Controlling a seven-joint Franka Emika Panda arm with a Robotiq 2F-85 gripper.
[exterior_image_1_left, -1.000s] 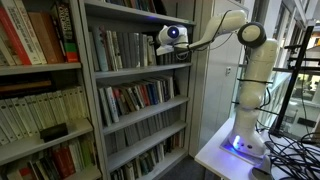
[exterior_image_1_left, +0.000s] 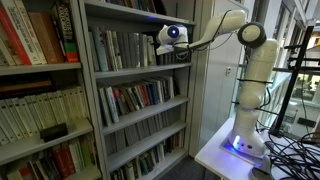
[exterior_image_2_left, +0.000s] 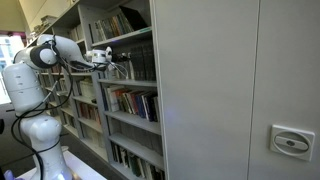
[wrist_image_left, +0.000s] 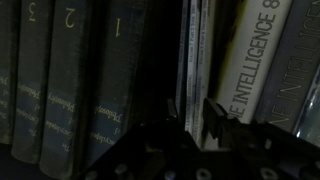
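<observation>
In the wrist view my gripper reaches toward a row of upright books, its dark fingers standing part open. Thin pale spines (wrist_image_left: 195, 60) lie between and just beyond the fingertips; whether the fingers touch them is too dark to tell. To the right of them is a pale book lettered "INTELLIGENCE" (wrist_image_left: 252, 60). Left of a dark gap stand dark volumes numbered 1 (wrist_image_left: 112, 70), 2 (wrist_image_left: 65, 80) and 3 (wrist_image_left: 32, 70). From outside, the gripper (exterior_image_1_left: 158, 48) is at the front of an upper shelf, its tip small and hard to make out.
Grey bookcase shelves (exterior_image_1_left: 140, 71) run above and below the gripper, filled with books. A tall pale panel (exterior_image_2_left: 205, 90) flanks the case. The arm's base stands on a white table (exterior_image_1_left: 222, 158), with loose cables (exterior_image_1_left: 292, 158) beside it.
</observation>
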